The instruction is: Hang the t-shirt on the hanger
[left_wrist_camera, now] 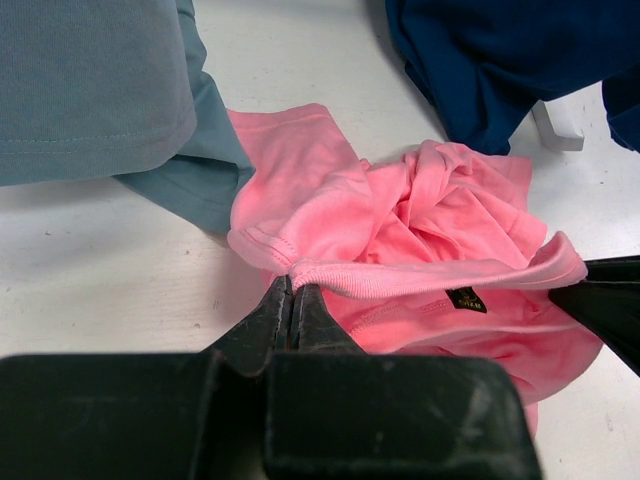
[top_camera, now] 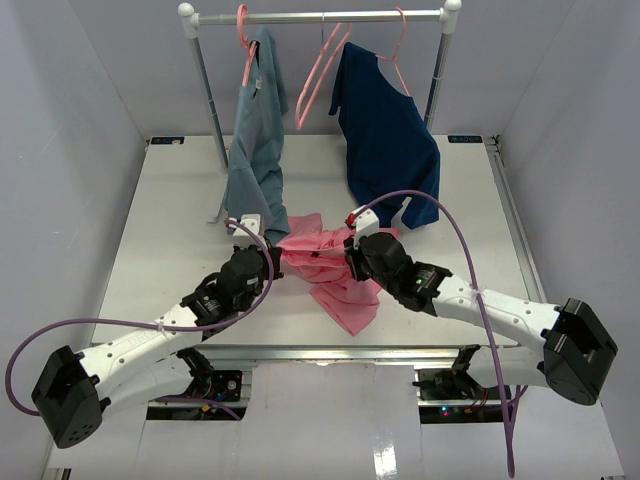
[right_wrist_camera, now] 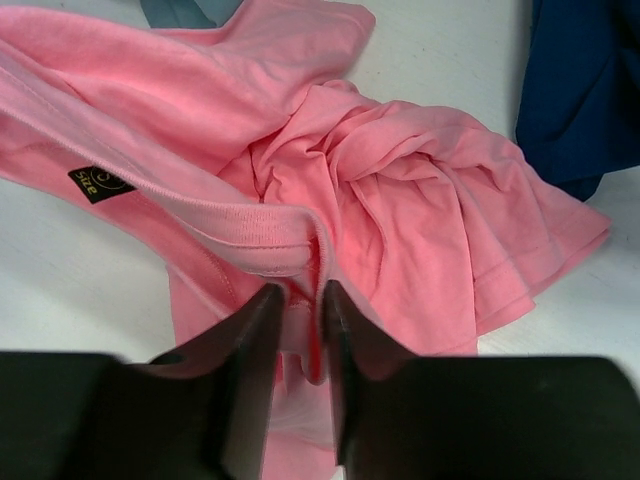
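Observation:
The pink t-shirt (top_camera: pixel 338 295) lies crumpled mid-table, its collar band (left_wrist_camera: pixel 410 279) lifted and stretched between my grippers, with a black label (right_wrist_camera: pixel 98 183) inside. My left gripper (top_camera: pixel 277 255) is shut on the collar's left part. My right gripper (top_camera: pixel 349 258) is slightly open around the collar's other part; its fingers look blurred in its wrist view. An empty pink hanger (top_camera: pixel 315 75) hangs from the middle of the rail above.
The rail (top_camera: pixel 300 18) stands at the back, holding a grey-blue garment (top_camera: pixel 255 150) on the left and a navy garment (top_camera: pixel 385 140) on the right, both reaching down beside the pink t-shirt. Bare table lies at both sides.

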